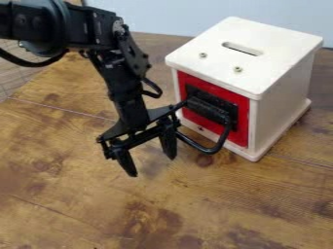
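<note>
My black gripper [146,152] points down at the wooden table [78,204], open, with nothing between its two fingers. It stands left of a white box [267,97] with a red front panel [232,97]. A black module [208,105] is fixed on the red panel, and a rigid black U-shaped handle sticks out from it beside the gripper. The box has a slot and two small round fittings on top.
The table is clear in front and to the left of the gripper. A white wall [156,15] runs along the back.
</note>
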